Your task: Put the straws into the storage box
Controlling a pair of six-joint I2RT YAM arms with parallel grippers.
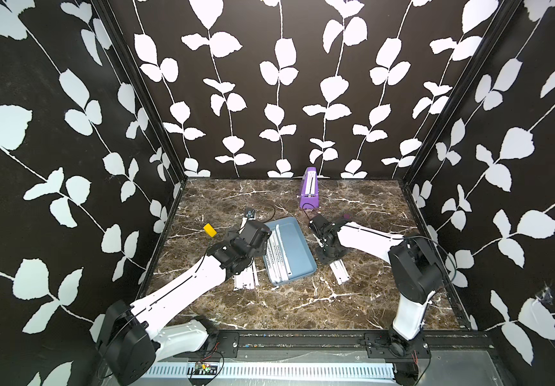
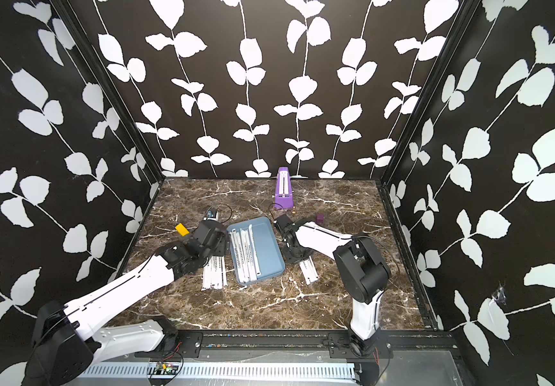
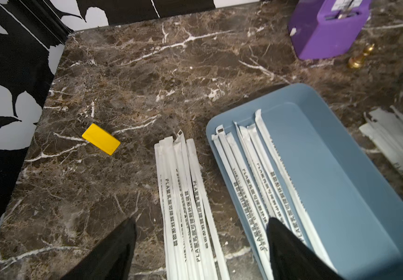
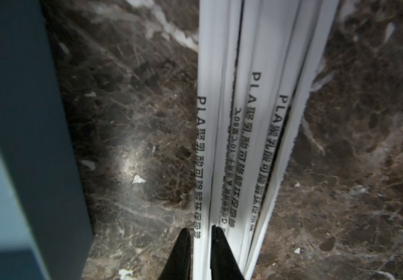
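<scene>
The blue storage box (image 3: pixel 341 186) holds several wrapped straws (image 3: pixel 276 154) along its left side. Another bundle of straws (image 3: pixel 182 196) lies on the table left of the box, beneath my left gripper, which stands open and empty. A third bundle (image 4: pixel 257 93) lies right of the box. My right gripper is low over this bundle, its fingertips either side of the leftmost straw, a narrow gap apart; whether it grips that straw I cannot tell.
A purple metronome (image 1: pixel 309 196) stands behind the box, with a small brass piece (image 3: pixel 359 60) by it. A yellow block (image 3: pixel 101 138) lies at the left. The back-left and front of the table are mostly clear.
</scene>
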